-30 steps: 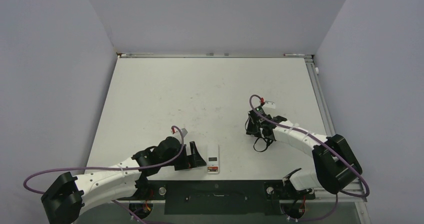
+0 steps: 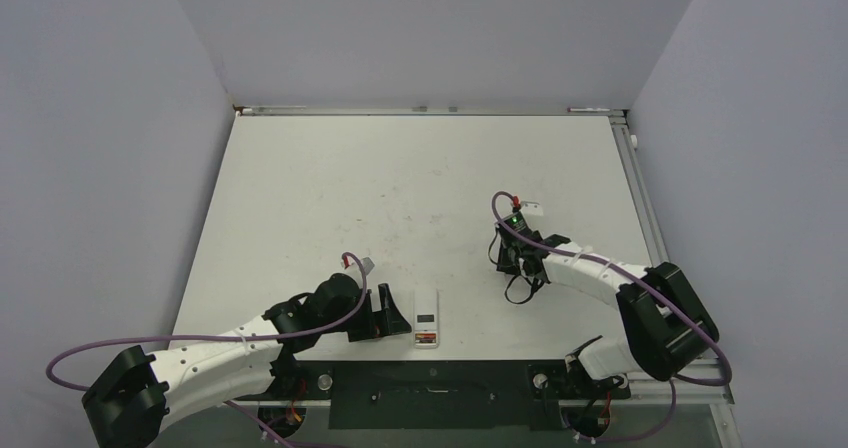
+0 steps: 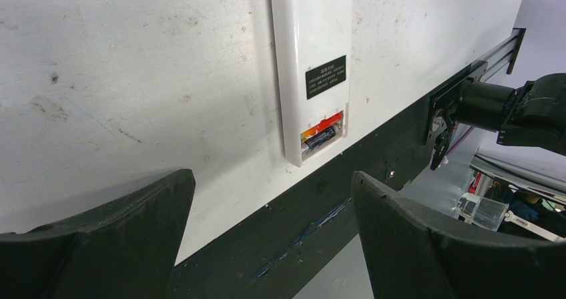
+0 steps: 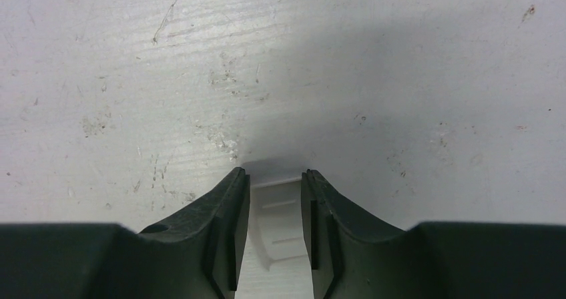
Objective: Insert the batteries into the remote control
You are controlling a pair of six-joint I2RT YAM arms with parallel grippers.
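Observation:
The white remote control lies back up near the table's front edge, its battery bay uncovered. Inside the bay are an orange-red battery and a dark battery, side by side. My left gripper stands open just left of the remote, nothing between its fingers. In the right wrist view, a small white battery cover shows between the fingers of my right gripper. Those fingers stand part way apart, close on either side of the cover; whether they grip it cannot be told.
Most of the white table is bare, with clear room between the remote and the right arm. A dark strip runs along the front edge, close to the remote's bay end. Grey walls enclose the sides and back.
My right gripper has shifted slightly left. The left arm and the remote have stayed essentially in place.

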